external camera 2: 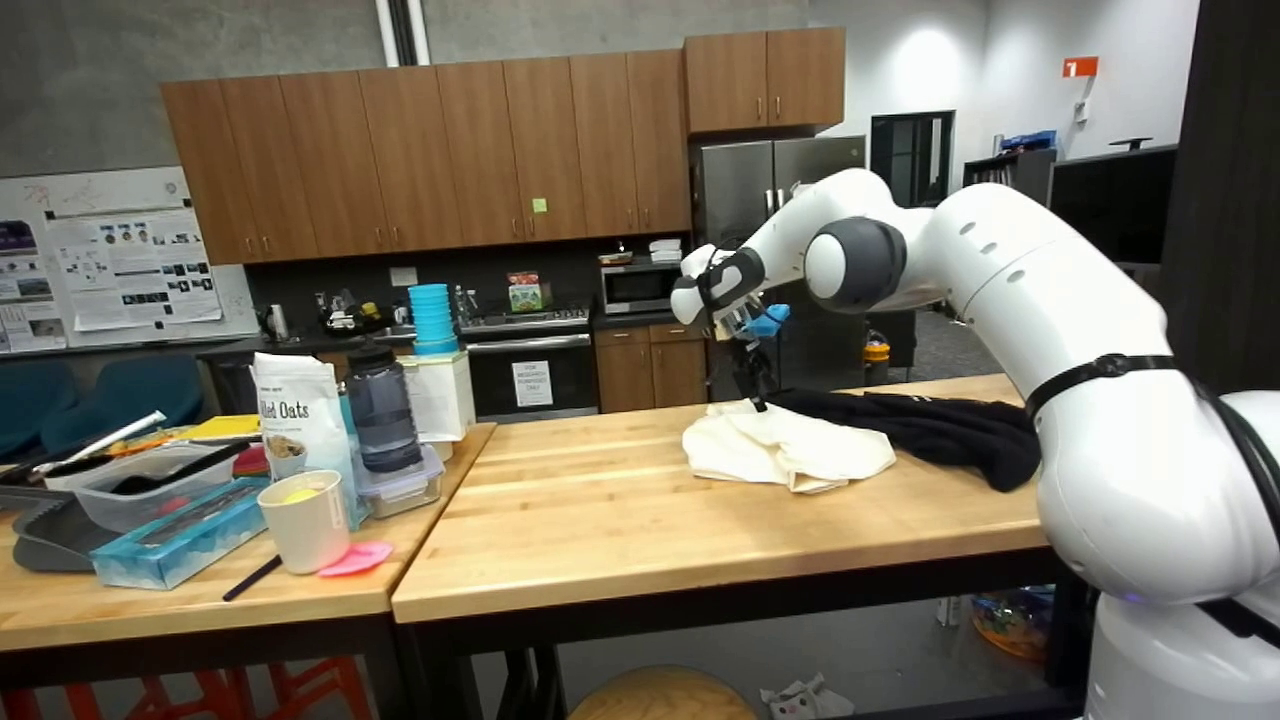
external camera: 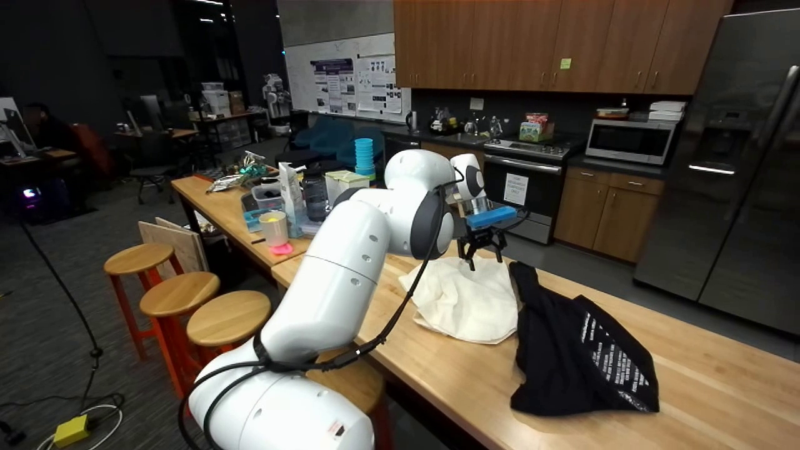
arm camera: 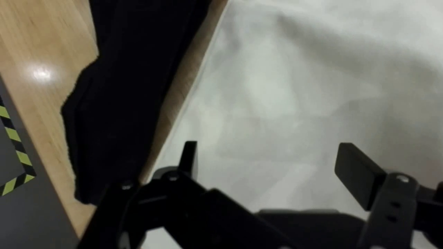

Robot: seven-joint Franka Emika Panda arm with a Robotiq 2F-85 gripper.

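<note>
A cream cloth (external camera: pixel 466 304) lies loosely crumpled on the wooden table, and it fills most of the wrist view below the fingers. My gripper is open over this cloth, its two fingers wide apart, with no fold pinched between them. In exterior view 1 the fingertips (external camera: pixel 470 265) are at the cloth's far edge; whether they touch it I cannot tell. Beside the cloth is a black garment (external camera: pixel 577 349) with white printed lettering. A narrow strip of bare wood separates the two fabrics in the wrist view.
Bare tabletop (external camera 2: pixel 564 516) stretches left of the cloth in exterior view 2. On the adjoining table are a white mug (external camera 2: pixel 305 524), an oats bag (external camera 2: pixel 300 414) and plastic containers. Several stools (external camera: pixel 229 319) line the near side.
</note>
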